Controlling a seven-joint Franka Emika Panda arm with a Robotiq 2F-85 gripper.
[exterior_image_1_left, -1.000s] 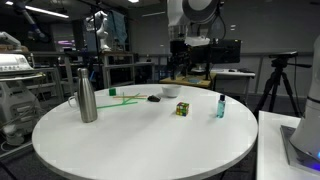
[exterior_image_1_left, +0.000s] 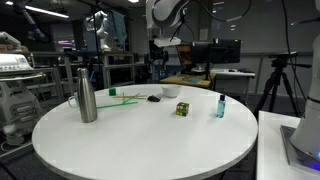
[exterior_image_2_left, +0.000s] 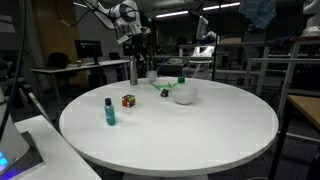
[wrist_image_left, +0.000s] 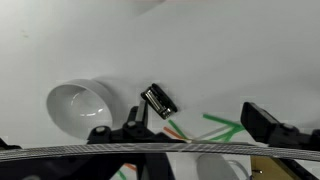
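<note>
My gripper is open above the white table (wrist_image_left: 200, 60), its black fingers (wrist_image_left: 268, 126) wide apart with nothing held. Below, toward the left finger, lies a small black object (wrist_image_left: 158, 101). The white bowl (wrist_image_left: 72, 116) is left of it in the wrist view. Green and orange sticks (wrist_image_left: 222, 124) lie below the gap. Exterior view 1 has the arm (exterior_image_1_left: 165, 28) high over the table's far side, near the bowl (exterior_image_1_left: 172, 90) and the black object (exterior_image_1_left: 154, 98).
A steel flask (exterior_image_1_left: 85, 100) stands at the left. A multicoloured cube (exterior_image_1_left: 182, 109) and a blue bottle (exterior_image_1_left: 221, 106) are at the right, and a small green block (exterior_image_1_left: 112, 91) sits at the back. The table's front half is clear.
In exterior view 1 the arm has moved left over the far side of the table, still raised. The table objects look unmoved.
</note>
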